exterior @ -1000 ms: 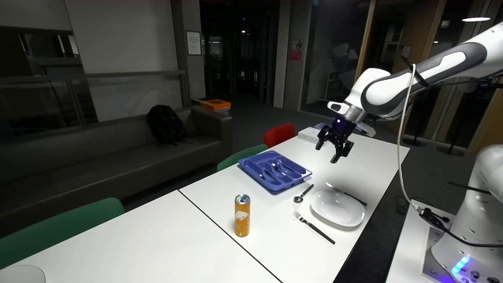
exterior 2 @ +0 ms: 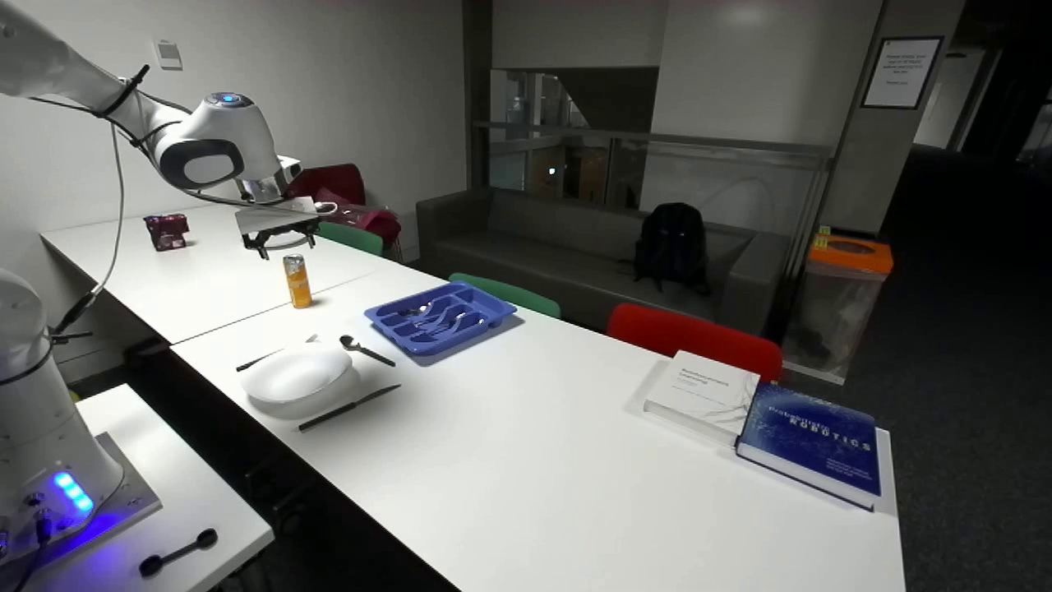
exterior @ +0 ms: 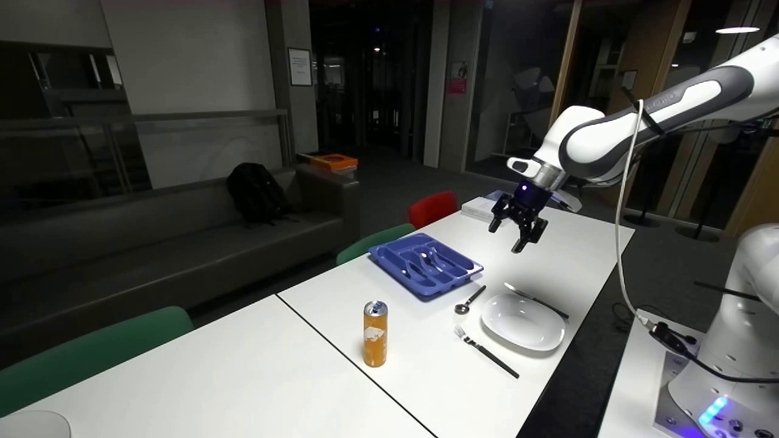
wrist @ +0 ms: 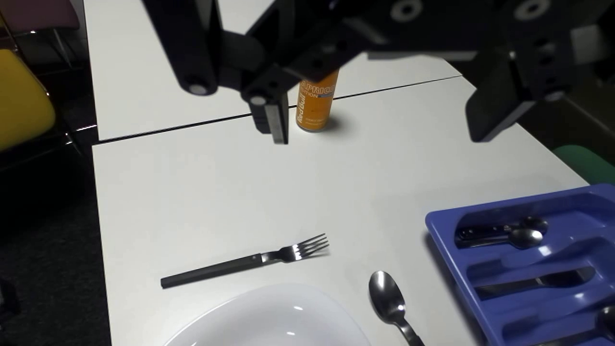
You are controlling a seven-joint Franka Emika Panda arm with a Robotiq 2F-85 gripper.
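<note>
High over the table, my gripper [exterior: 509, 235] hangs open, and its spread fingers hold nothing. In the wrist view the gripper has table and an orange can between its fingertips. An empty white bowl [exterior: 523, 322] rests near the table edge. Around it lie a fork [wrist: 242, 265] with a black handle, a spoon [exterior 2: 367, 350] and a knife [exterior 2: 348, 408]. The blue cutlery tray [exterior 2: 439, 344] holds several pieces of cutlery in its compartments. Standing upright by the table seam is an orange can [exterior: 375, 334], partly hidden behind the gripper in the wrist view.
Two books, a white one [exterior 2: 702, 386] and a blue one [exterior 2: 810, 442], lie at one end of the table. Between them and the tray the white tabletop [exterior 2: 552, 424] is clear. Red and green chairs line the far side.
</note>
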